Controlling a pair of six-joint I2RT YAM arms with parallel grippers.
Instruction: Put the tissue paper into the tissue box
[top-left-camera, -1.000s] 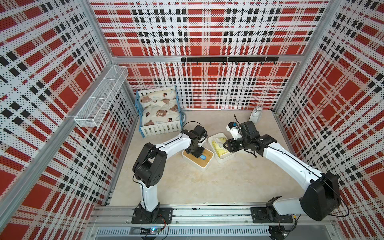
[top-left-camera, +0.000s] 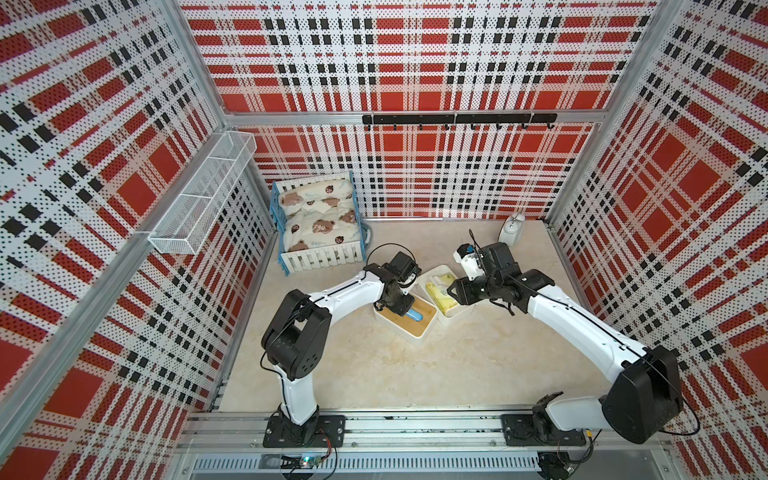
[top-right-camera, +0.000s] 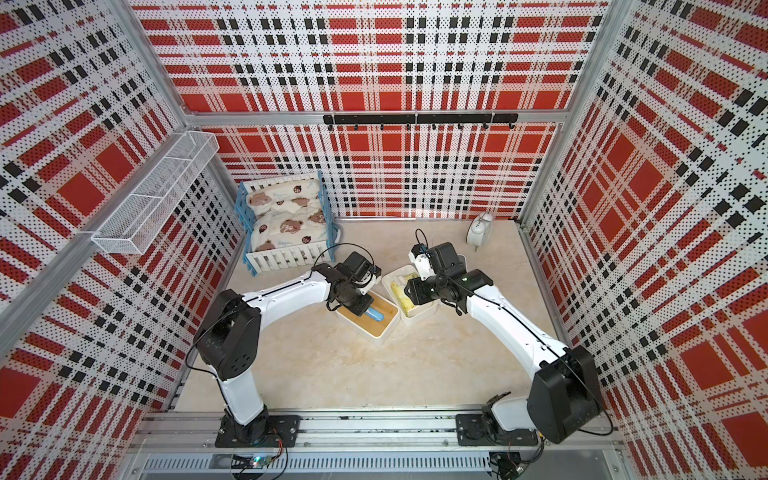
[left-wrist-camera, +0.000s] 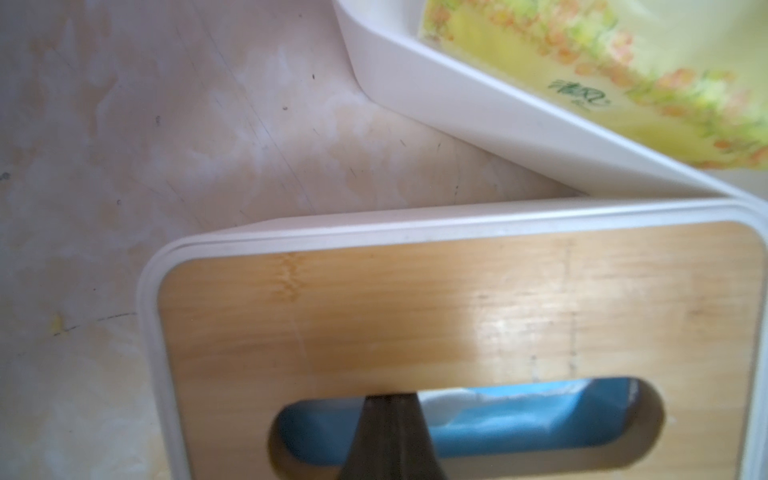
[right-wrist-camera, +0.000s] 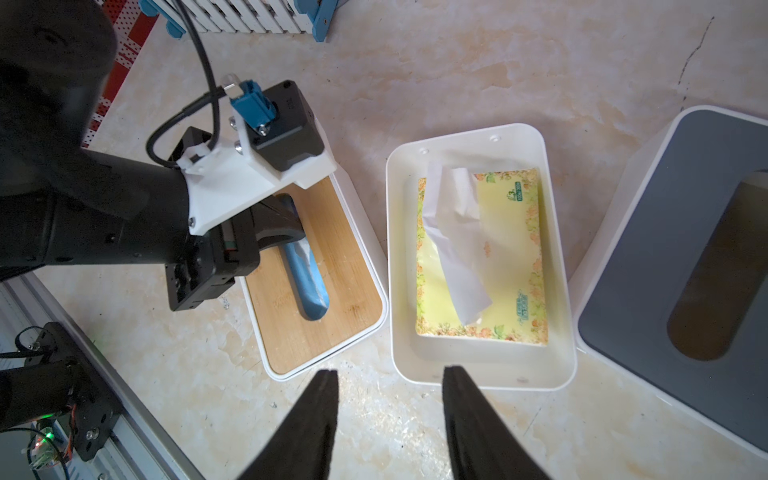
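Note:
A white tissue box with a bamboo lid (left-wrist-camera: 448, 304) stands at table centre; blue shows through its slot. My left gripper is shut, its tips at that slot. Beside it an open white container (right-wrist-camera: 481, 366) holds a yellow, flower-printed tissue pack (right-wrist-camera: 512, 264) with a white sheet (right-wrist-camera: 452, 232) on it. In the right wrist view my right gripper stands open, with nothing between its fingers, near that container.
A grey-topped box (right-wrist-camera: 640, 296) stands right of the container. A blue-and-white crib (top-left-camera: 320, 256) sits at the back left and a white object (top-left-camera: 509, 233) at the back right. The front table area is clear.
The bamboo-lidded box has shifted right against the open container, with my left gripper moving slightly along with it. The right arm has hardly moved.

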